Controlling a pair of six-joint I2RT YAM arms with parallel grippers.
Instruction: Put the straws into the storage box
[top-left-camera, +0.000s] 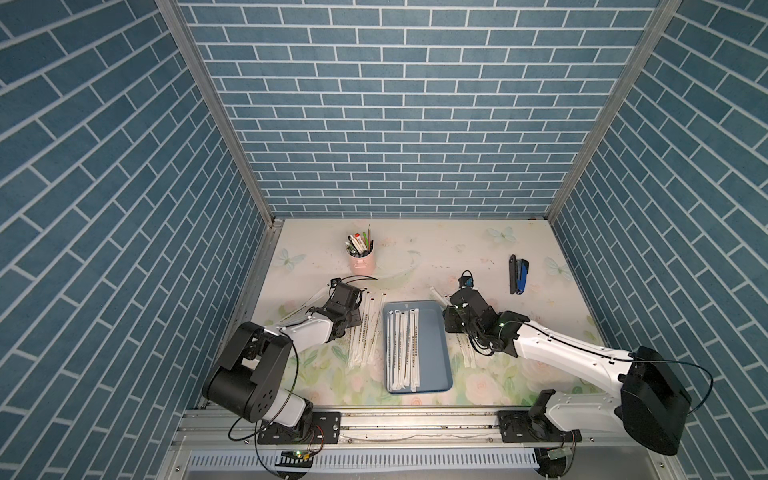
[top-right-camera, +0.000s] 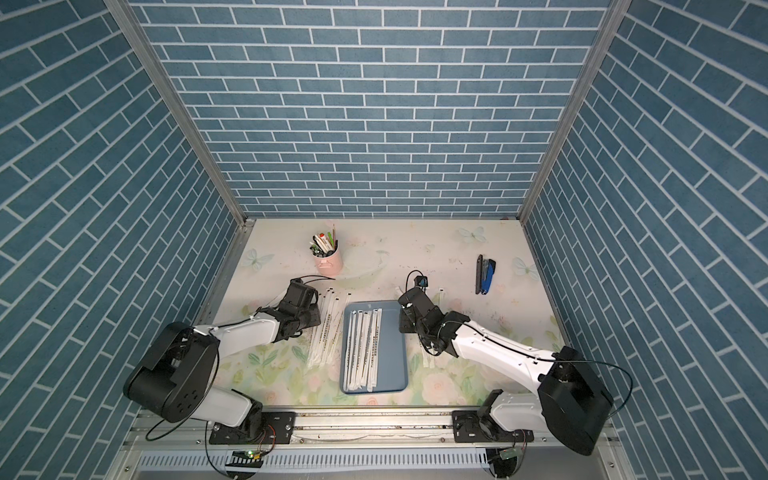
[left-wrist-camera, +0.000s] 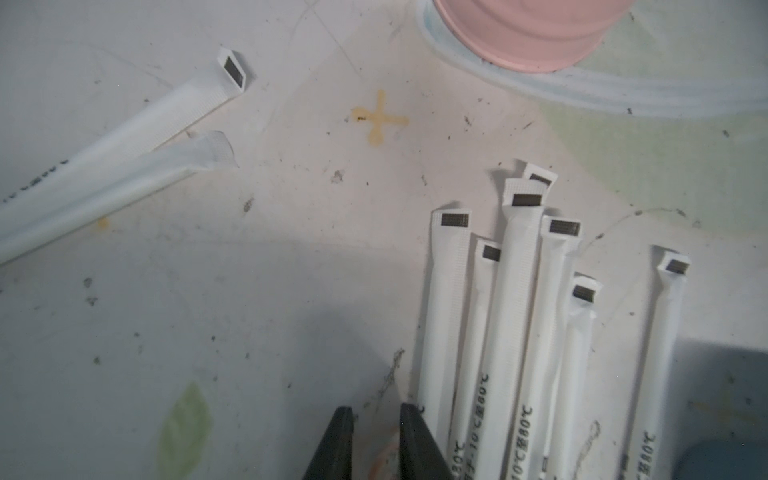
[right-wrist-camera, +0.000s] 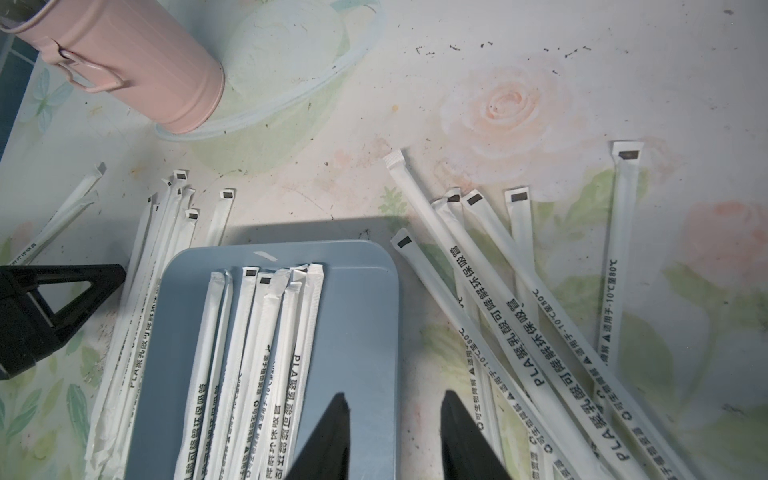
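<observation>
Several white paper-wrapped straws (right-wrist-camera: 268, 344) lie lengthwise in the left part of the blue-grey storage box (right-wrist-camera: 352, 360). Left of the box, a bunch of loose straws (left-wrist-camera: 520, 320) rests on the table. Beside that bunch my left gripper is low over the table, its fingers part open with a gap and no straw between them. A crossed pile of straws (right-wrist-camera: 512, 344) lies to the right of the box. My right gripper stands open above the box's right edge, empty between its fingertips. Two more straws (left-wrist-camera: 120, 160) lie at the far left.
A pink pen cup (top-left-camera: 361, 260) stands behind the left straws. At the back right lie a dark object and a blue stapler (top-left-camera: 522, 277). The right part of the box is bare, and the rear of the table is mostly clear.
</observation>
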